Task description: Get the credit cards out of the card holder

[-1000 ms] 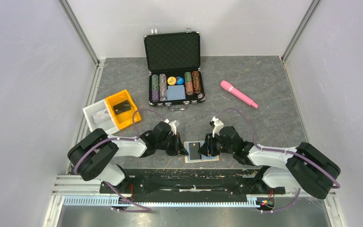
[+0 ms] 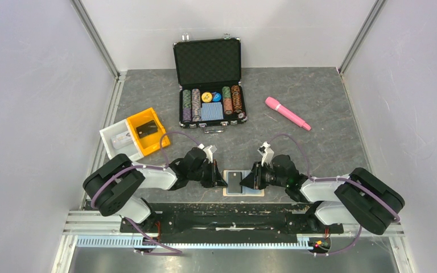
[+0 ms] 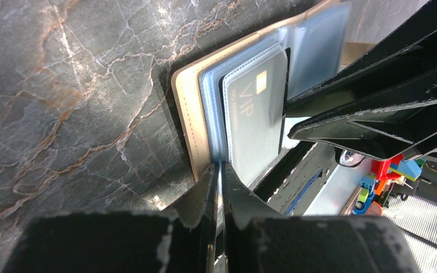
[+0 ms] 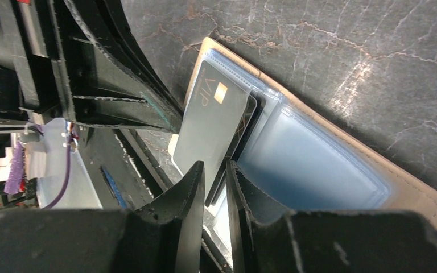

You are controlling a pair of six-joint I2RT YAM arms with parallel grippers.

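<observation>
The open card holder (image 2: pixel 254 192), tan outside with clear bluish pockets, lies flat at the table's front. Under a clear pocket shows a dark card (image 4: pixel 213 116) with a gold chip and "VIP" lettering; its black edge sticks out at the pocket's mouth. My left gripper is shut on the holder's left edge. Over that protruding card edge stands my right gripper, part open, a fingertip on either side. Whether its fingers touch the card cannot be told. The holder's other pocket (image 4: pixel 313 156) looks empty.
A yellow and white box (image 2: pixel 157 145) at the left holds a black card (image 2: pixel 147 129). An open case of poker chips (image 2: pixel 213 122) stands at the back, with a pink microphone-like object (image 2: pixel 288 114) to its right. Bare table lies between them.
My right gripper's body has shifted slightly to the right and nearer the front, its tips still over the holder. The holder has moved a touch right. The left arm is almost unchanged.
</observation>
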